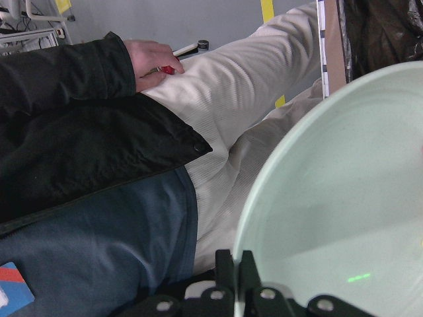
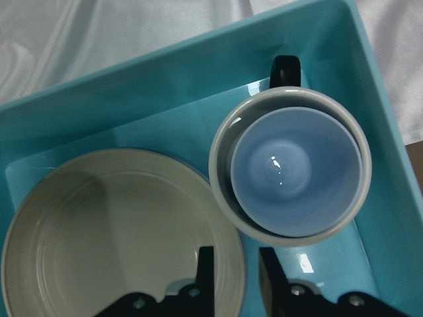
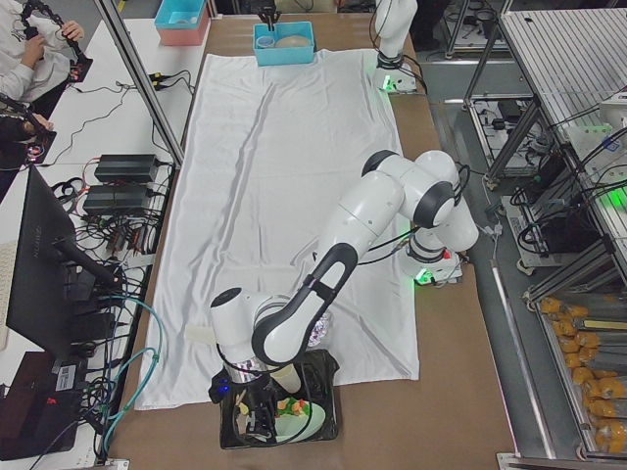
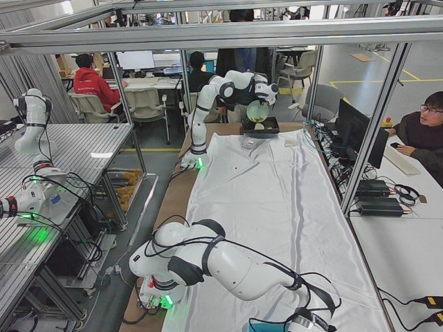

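Observation:
My left gripper is shut on the rim of a pale green plate (image 1: 344, 185), held tilted over a black bin (image 3: 323, 392) at the near end in the camera left view; orange and green bits show by the plate there. My right gripper is open above a blue bin (image 2: 145, 79) at the other end. In it are a beige dish (image 2: 112, 231) and a grey mug (image 2: 357, 165) with a light blue cup (image 2: 291, 178) inside; nothing is between the fingers.
A white cloth (image 3: 274, 147) covers the middle of the table, mostly clear. A person (image 1: 99, 165) stands close beside the left gripper. Monitors and cables line one side; a metal bench stands on the other.

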